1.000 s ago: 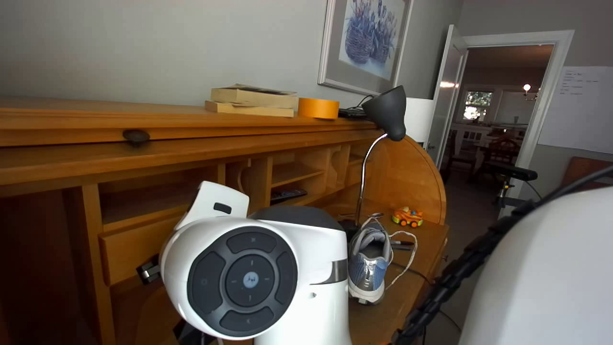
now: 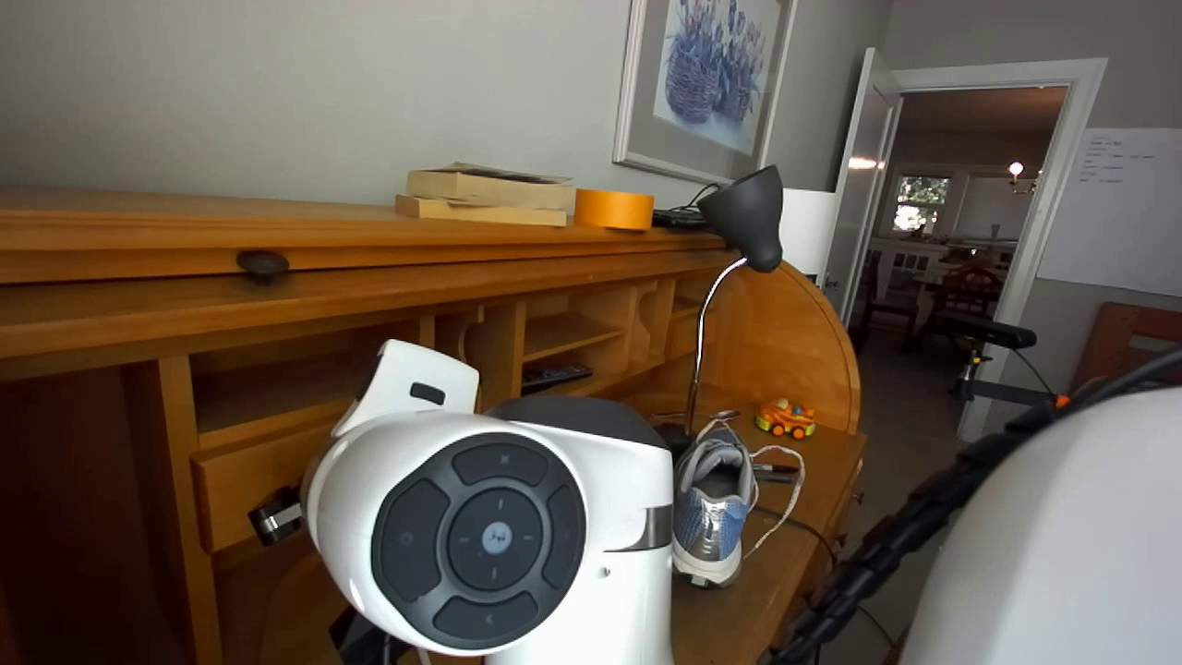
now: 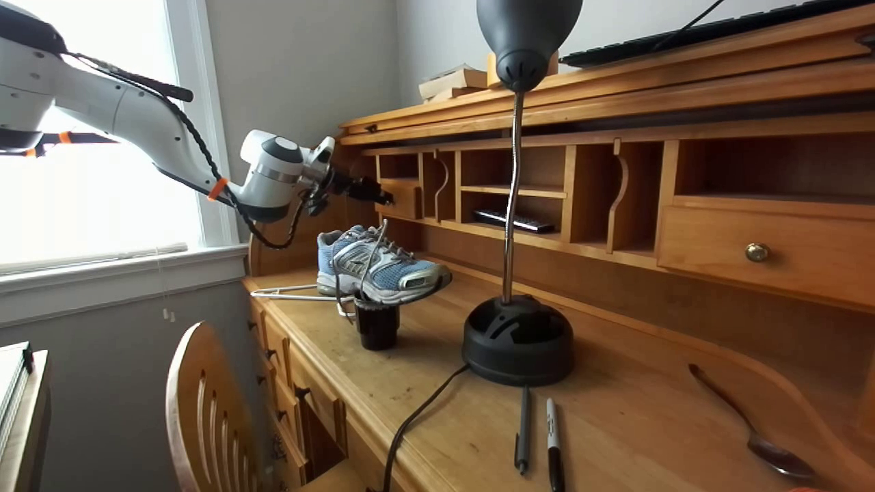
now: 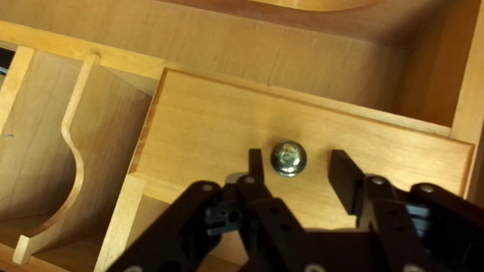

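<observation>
A small wooden drawer [image 4: 213, 122] with a round metal knob [image 4: 288, 158] fills the middle of the wrist view. My gripper is at the knob, its black fingers apart on either side. The left finger [image 4: 256, 164] is close to the knob, while a wider gap shows on the right; neither visibly grips it. From the side, in exterior view 2, the gripper [image 3: 389, 198] reaches toward the drawer front [image 3: 406, 201] at the desk's far end. Most of the gripper is hidden behind the arm [image 2: 499, 538] in exterior view 1.
A shoe [image 3: 381, 266] rests tilted over a black cup [image 3: 378, 325] on the desk below the arm. Further along stand a lamp [image 3: 518, 340], pens and a spoon [image 3: 759, 434]. A curved divider [image 4: 75, 149] flanks the drawer, with an open compartment [image 4: 272, 59] adjoining it.
In exterior view 1 the arm's wrist housing has shifted and turned slightly, and the visible gripper part has moved a little left and up. The drawer and desk objects look unmoved.
</observation>
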